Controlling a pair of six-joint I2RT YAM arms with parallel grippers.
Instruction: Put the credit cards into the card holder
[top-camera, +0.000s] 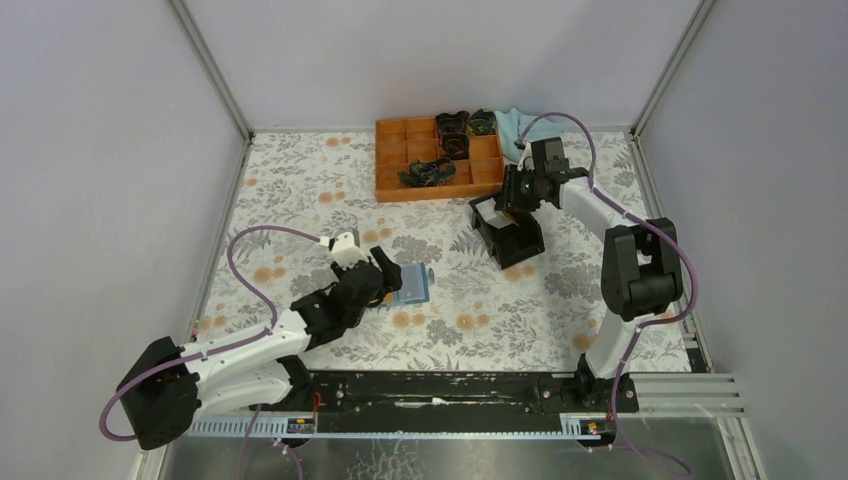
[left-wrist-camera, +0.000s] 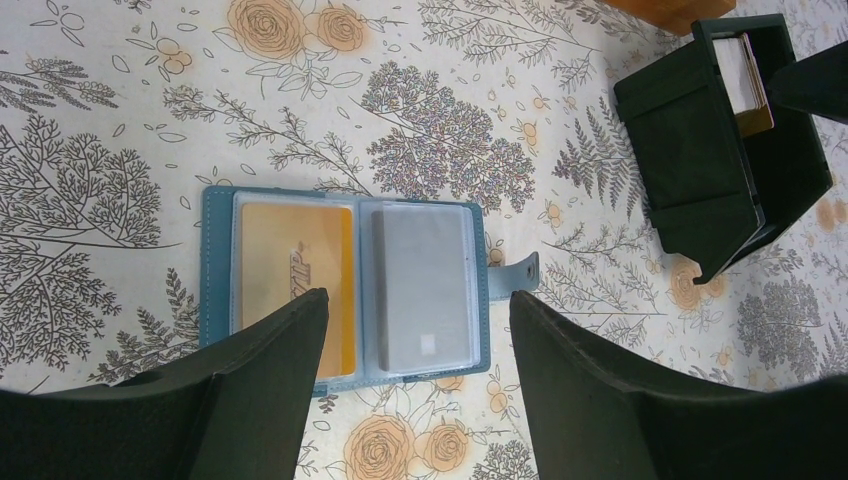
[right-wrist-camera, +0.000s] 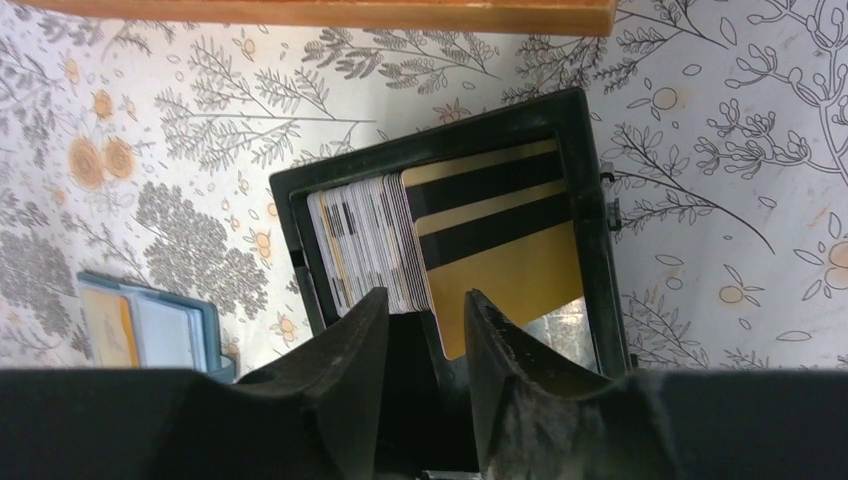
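The blue card holder (left-wrist-camera: 215, 270) lies open and flat on the table. A gold card (left-wrist-camera: 285, 265) shows in its left clear pocket; the right pocket (left-wrist-camera: 425, 285) looks clear and grey. My left gripper is open above the holder, with nothing between its fingers. In the right wrist view, a black box (right-wrist-camera: 430, 150) holds a row of upright cards (right-wrist-camera: 365, 245) and a leaning gold card (right-wrist-camera: 505, 270) with black stripes. Over that box, my right gripper stands part open. The gold card's left edge shows in the gap, not visibly clamped.
Behind the black box stands an orange divided tray (top-camera: 405, 195) holding several dark items. A light blue cloth (top-camera: 512, 125) lies beside it. The table between holder and box is clear.
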